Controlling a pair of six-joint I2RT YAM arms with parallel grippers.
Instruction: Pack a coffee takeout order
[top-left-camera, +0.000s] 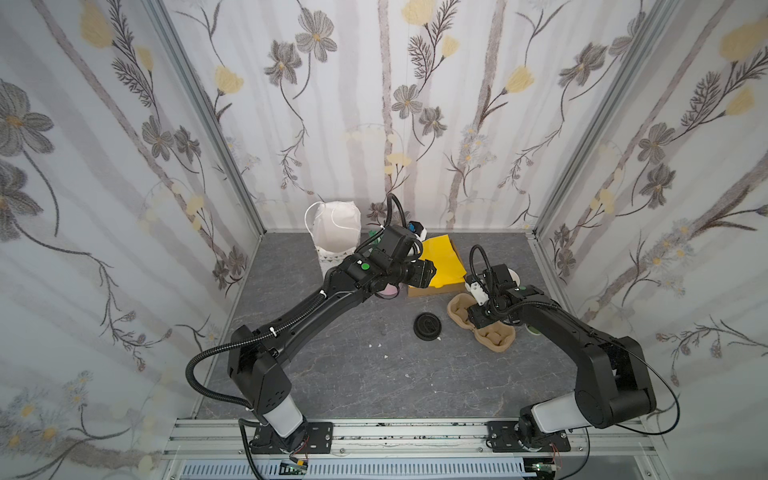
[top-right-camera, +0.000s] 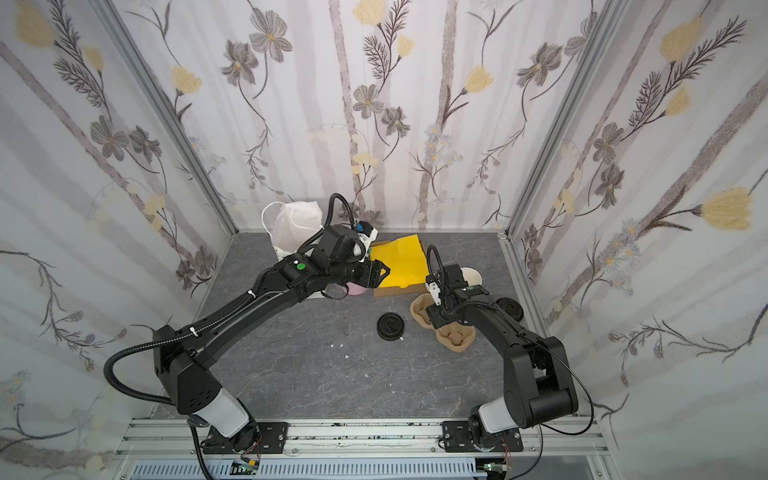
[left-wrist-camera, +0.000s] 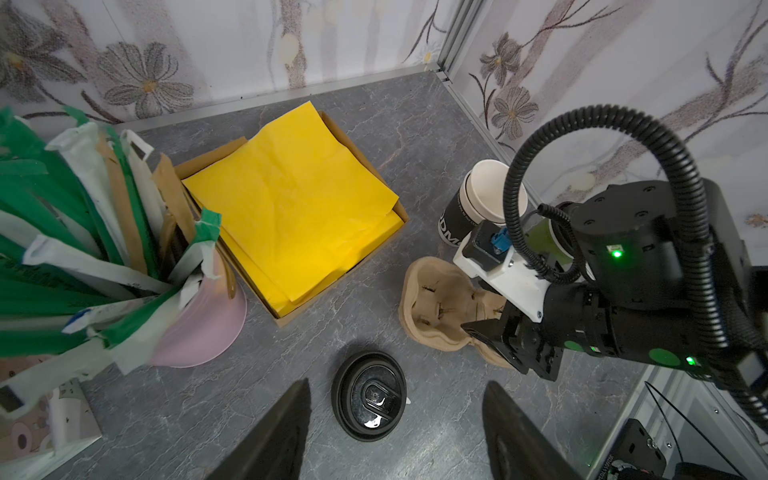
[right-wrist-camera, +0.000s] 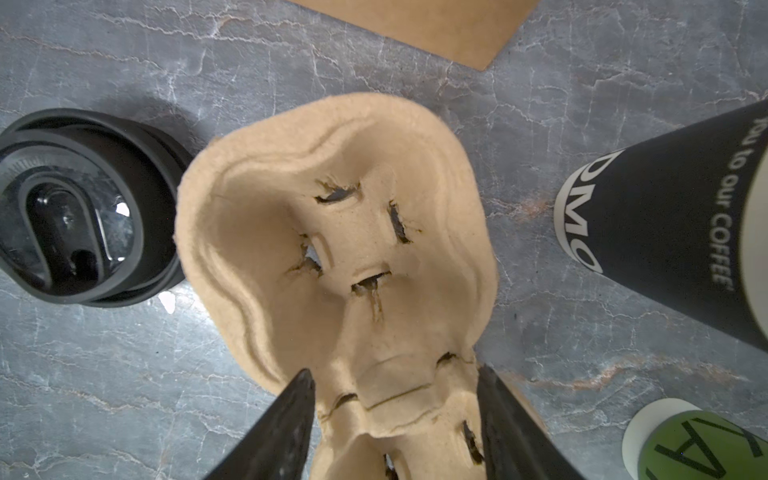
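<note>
A white paper bag (top-left-camera: 336, 224) stands at the back left. A brown cup carrier (right-wrist-camera: 416, 152) lies at the right, with my right gripper open just over its near section. Black lids (left-wrist-camera: 369, 395) lie stacked left of the carrier. Paper cups (right-wrist-camera: 656, 200) stand behind and right of it, one black printed, one green (right-wrist-camera: 696, 444). My left gripper hangs open above the middle of the table, beside the pink holder (left-wrist-camera: 196, 344) of wrapped straws or stirrers, with nothing between its fingers.
A cardboard box of yellow paper (left-wrist-camera: 296, 200) sits at the back centre. More lids (top-right-camera: 509, 310) lie at the far right. The front and left of the table are clear apart from small scraps.
</note>
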